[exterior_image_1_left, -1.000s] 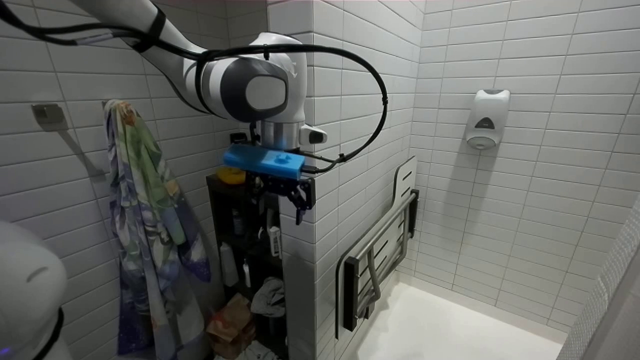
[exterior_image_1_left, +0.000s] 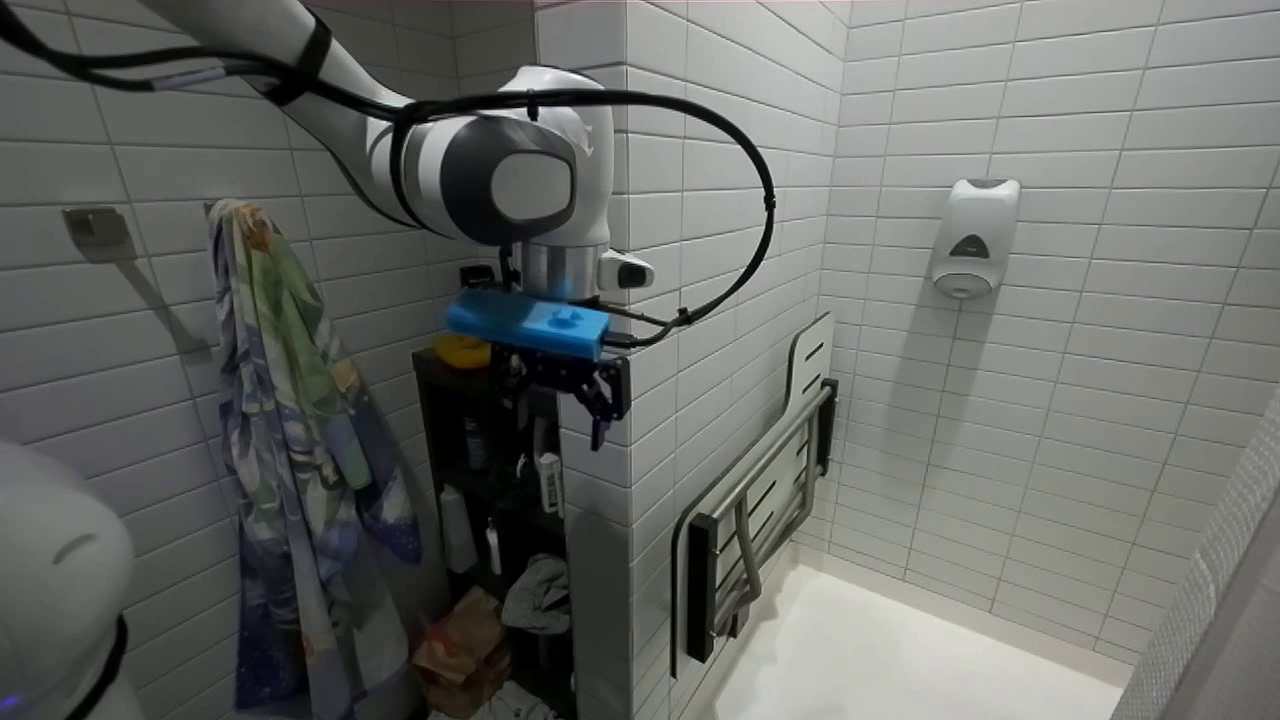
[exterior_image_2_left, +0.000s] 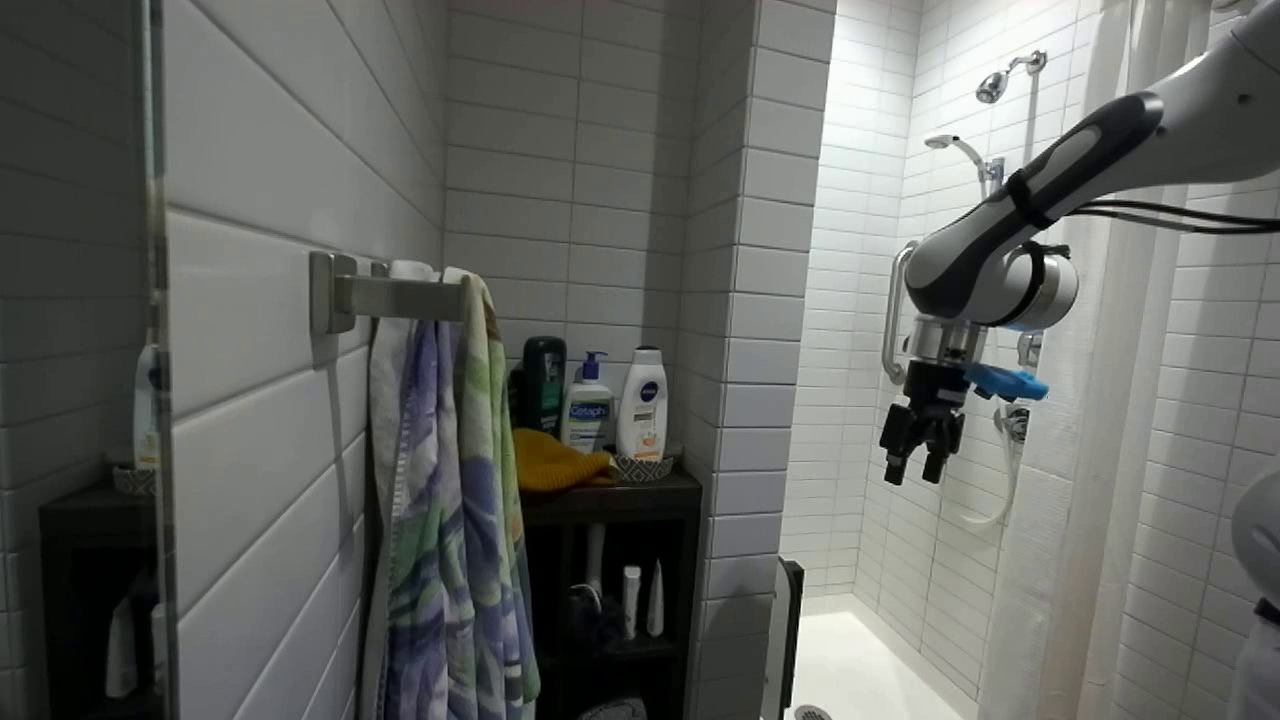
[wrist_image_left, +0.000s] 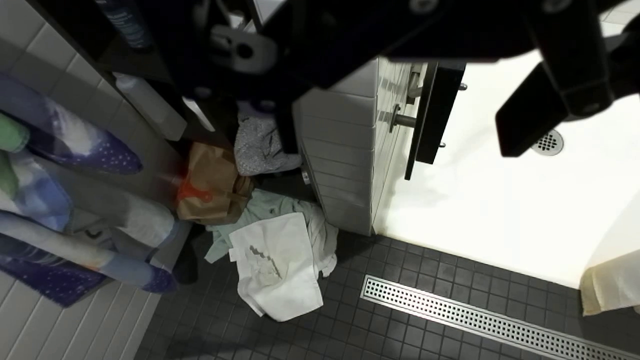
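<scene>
My gripper (exterior_image_2_left: 914, 467) hangs pointing down in mid-air, open, its two black fingertips apart with nothing between them. The wrist view shows the fingers (wrist_image_left: 532, 111) spread wide, high above the floor. In exterior view 1 the gripper is in front of the tiled wall corner, below the blue housing (exterior_image_1_left: 528, 324). A multicoloured towel (exterior_image_1_left: 294, 456) hangs on the left wall. Bottles, including a white one with a blue label (exterior_image_2_left: 644, 408), stand on top of a dark shelf (exterior_image_2_left: 612, 510) beside a mustard-yellow cloth (exterior_image_2_left: 555, 462).
A folded shower seat (exterior_image_1_left: 756, 516) juts from the wall. Below lie a white cloth (wrist_image_left: 294, 294) and a paper bag (wrist_image_left: 210, 174). A soap dispenser (exterior_image_1_left: 975, 234) hangs on the far wall; a shower curtain (exterior_image_2_left: 1068, 480) borders the right. The shower floor (wrist_image_left: 480, 204) is largely clear.
</scene>
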